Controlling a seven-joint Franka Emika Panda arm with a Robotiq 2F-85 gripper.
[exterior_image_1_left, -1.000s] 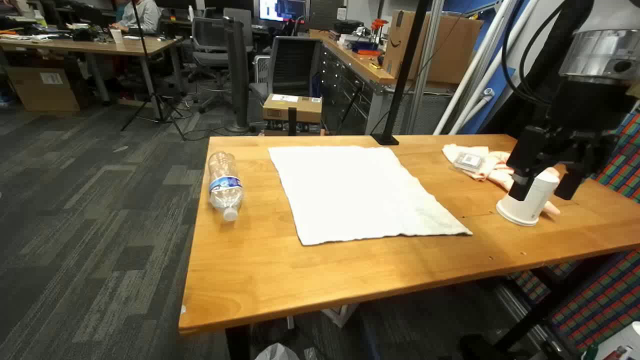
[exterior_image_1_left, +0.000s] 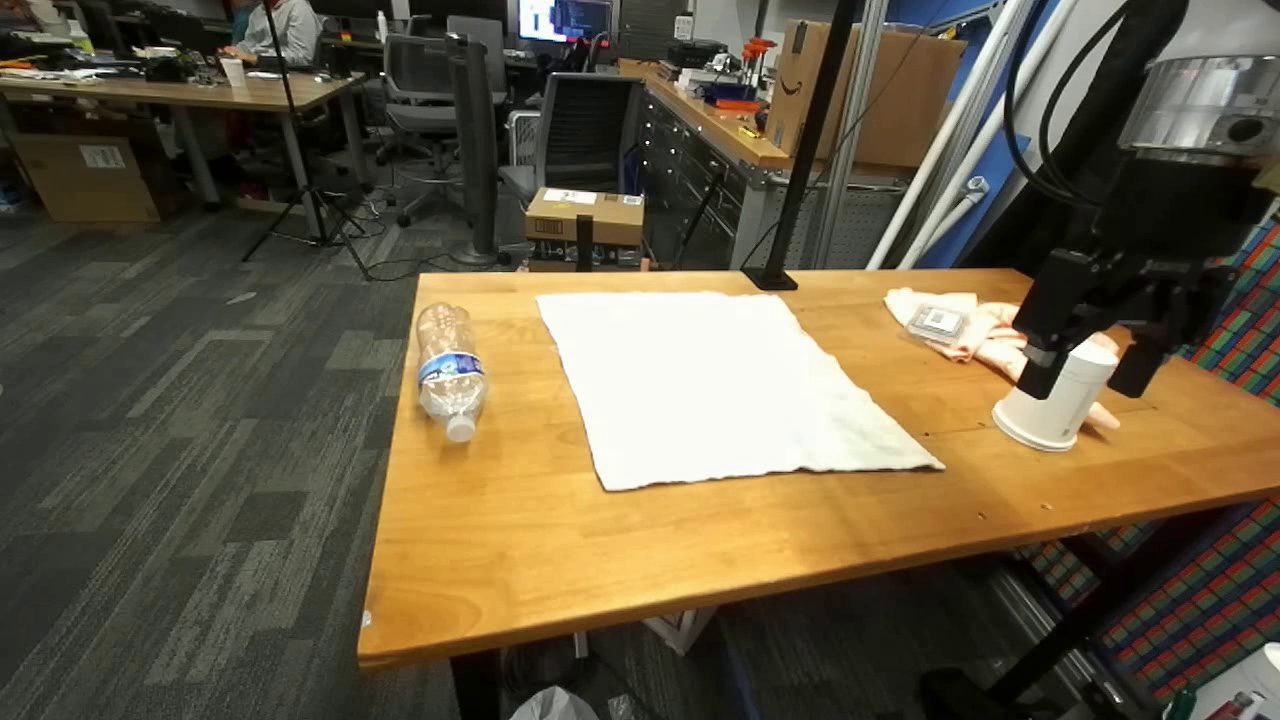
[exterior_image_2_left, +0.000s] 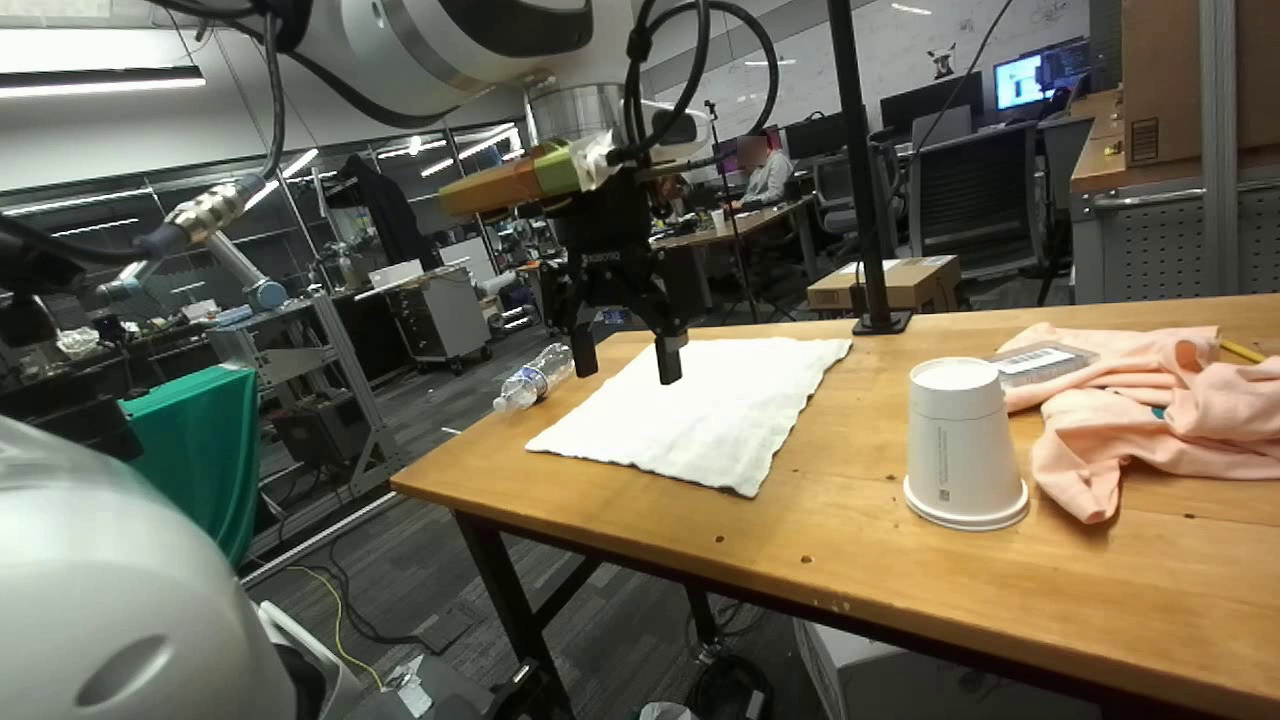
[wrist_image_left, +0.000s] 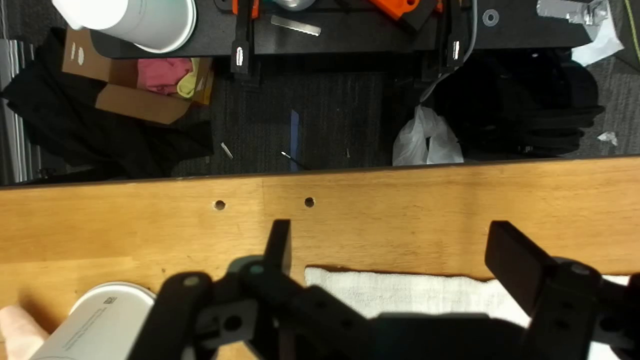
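Note:
My gripper (exterior_image_2_left: 627, 367) hangs open above the table, fingers pointing down and nothing between them. In the wrist view its two fingers are wide apart, with bare wood and the edge of the white cloth (wrist_image_left: 384, 292) showing between them. That cloth (exterior_image_1_left: 720, 384) lies flat and spread out in the middle of the table. An upside-down white paper cup (exterior_image_2_left: 966, 450) stands beside a crumpled peach cloth (exterior_image_2_left: 1176, 408). On the far side of the white cloth a clear plastic bottle (exterior_image_1_left: 451, 370) with a blue label lies on its side.
A small clear package with a label (exterior_image_2_left: 1041, 362) rests on the peach cloth. A black post (exterior_image_2_left: 866, 180) rises from the table's edge. Bare wood surrounds the white cloth, with the widest clear strip along the table's front edge (exterior_image_1_left: 672, 564).

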